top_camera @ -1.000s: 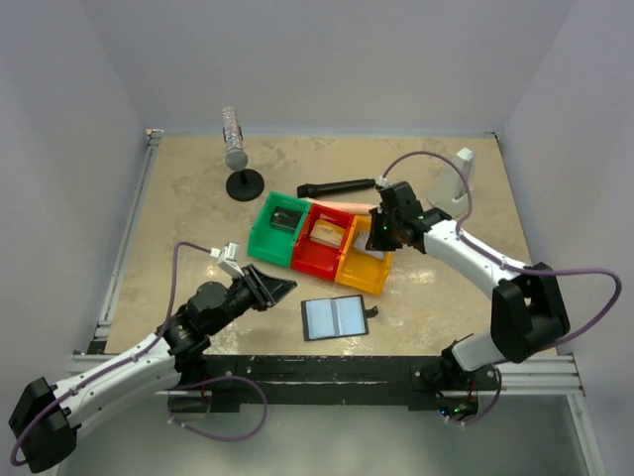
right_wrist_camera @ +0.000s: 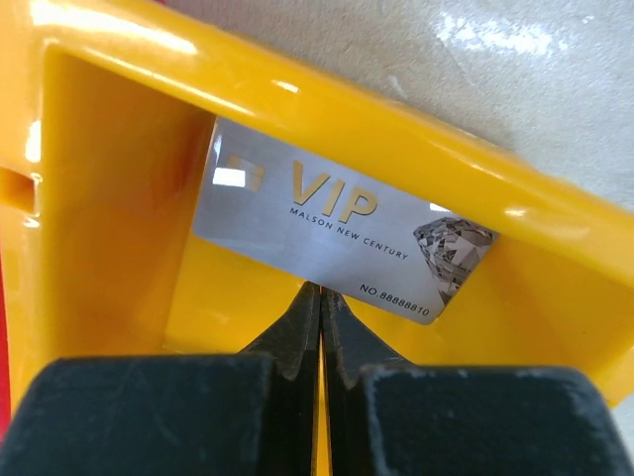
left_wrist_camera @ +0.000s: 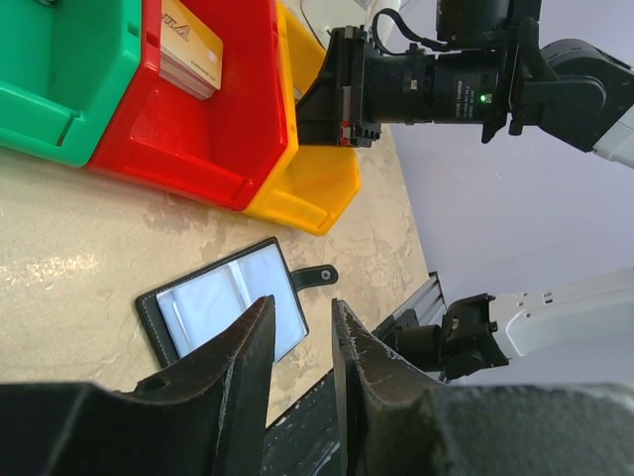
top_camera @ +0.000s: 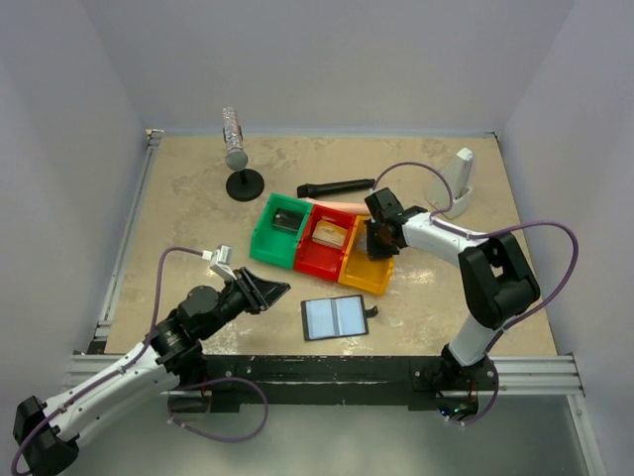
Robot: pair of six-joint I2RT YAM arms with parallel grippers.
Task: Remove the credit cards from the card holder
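Note:
A black card holder with clear sleeves (top_camera: 335,317) (left_wrist_camera: 233,297) lies on the table in front of the bins, its tab to the right. My left gripper (top_camera: 269,295) is above the table left of it; its two fingers are a little apart with nothing seen between them. My right gripper is shut, tips down in the yellow bin (right_wrist_camera: 109,198), at the lower edge of a silver VIP card (right_wrist_camera: 307,213); I cannot tell whether it touches the card.
A red bin (left_wrist_camera: 208,159) holds a stack of cards (left_wrist_camera: 188,45); a green bin (top_camera: 267,243) holds dark items. Behind are a black bar (top_camera: 337,186), a stand (top_camera: 243,183) and a white object (top_camera: 454,188). The table's left and front right are clear.
My right gripper has moved down into the yellow bin and its arm has shifted left. My left arm has moved very slightly.

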